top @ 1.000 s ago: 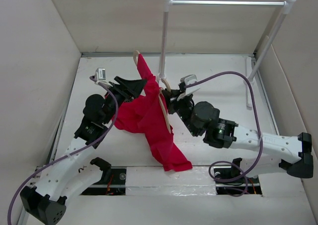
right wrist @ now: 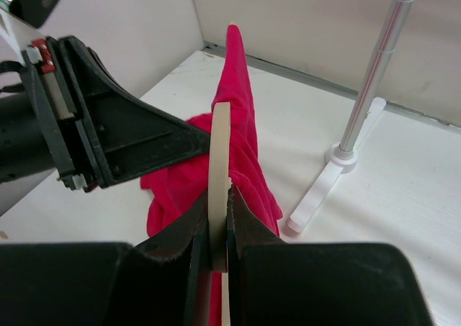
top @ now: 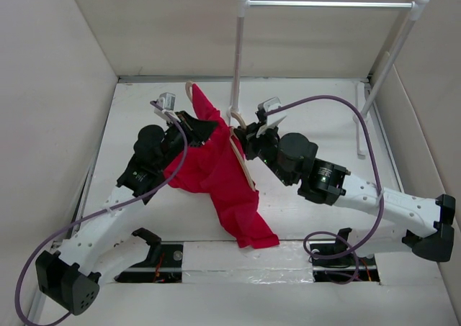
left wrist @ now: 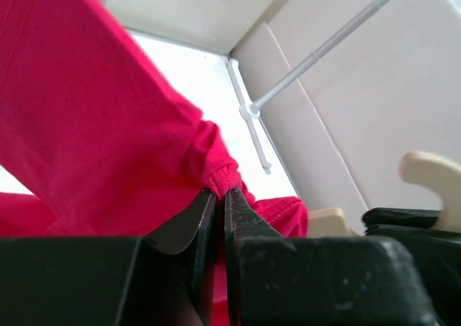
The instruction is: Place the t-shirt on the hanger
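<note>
The red t shirt (top: 227, 182) hangs draped over the wooden hanger (top: 245, 166) in mid-view, its lower part reaching toward the front. My left gripper (top: 209, 133) is shut on the shirt, a fold of red fabric pinched at its fingertips. My right gripper (top: 243, 135) is shut on the hanger, whose pale wood stands upright between the fingers in the right wrist view. In that view the left gripper reaches in from the left against the shirt.
A white rail rack (top: 328, 4) stands at the back, one post (right wrist: 367, 81) close behind the hanger. The walls enclose the workspace on the sides and back. White floor (top: 310, 110) shows clear between the rack's posts.
Over the last second my left gripper has moved right onto the shirt and shut. The shirt's top and hanger end have shifted slightly left; the right gripper has moved slightly.
</note>
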